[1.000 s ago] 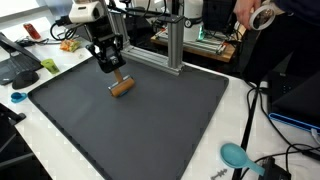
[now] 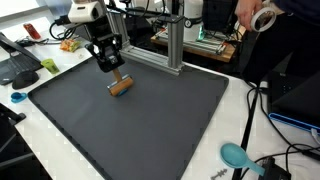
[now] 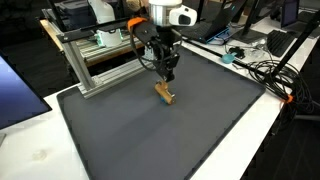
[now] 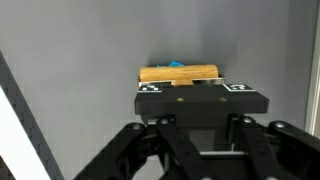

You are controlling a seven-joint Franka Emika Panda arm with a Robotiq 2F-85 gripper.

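Note:
A wooden piece, seemingly a mallet, has its tan cylindrical head [image 2: 121, 87] at the mat surface and a short shaft [image 2: 117, 74] rising from it. My gripper [image 2: 116, 67] points down from above, shut on that shaft. In the second exterior view the wooden mallet [image 3: 164, 93] is under the gripper [image 3: 164, 77], tilted a little. From the wrist, the wooden head [image 4: 180, 73] lies crosswise just past the gripper, whose fingers hide most of the shaft. A small blue bit [image 4: 177, 63] shows behind the head.
The dark grey mat [image 2: 150, 125] is largely bare toward the front and right. A metal frame post [image 2: 175, 40] stands at its back edge. A green cup [image 2: 49, 66] and a blue item [image 2: 18, 97] sit at the left; a teal spoon-like object [image 2: 238, 157] lies front right.

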